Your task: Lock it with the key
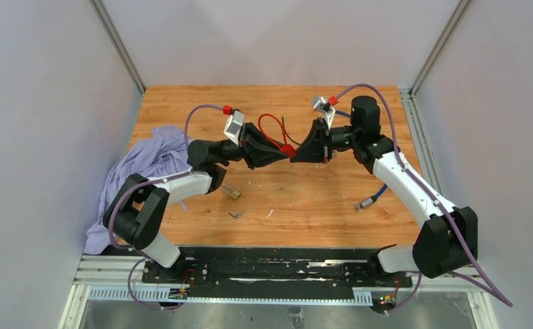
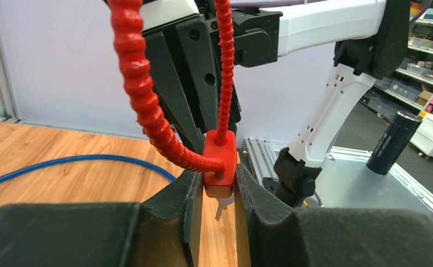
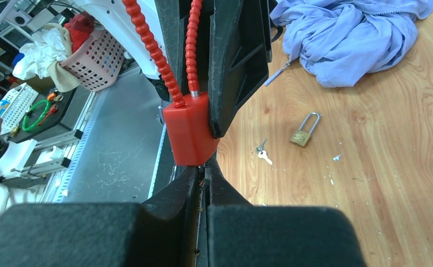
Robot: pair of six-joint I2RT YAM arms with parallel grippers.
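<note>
Both grippers meet high over the wooden table at a red cable lock with a coiled red loop. In the left wrist view my left gripper is shut on the lock's red body, and a silver key shows just below it, beyond the fingers. My right gripper is shut directly under the red body; what lies between its tips is mostly hidden, probably the key end.
A brass padlock and loose keys lie on the near-left table. A lilac cloth covers the left edge. A blue hose with metal fitting lies at the right.
</note>
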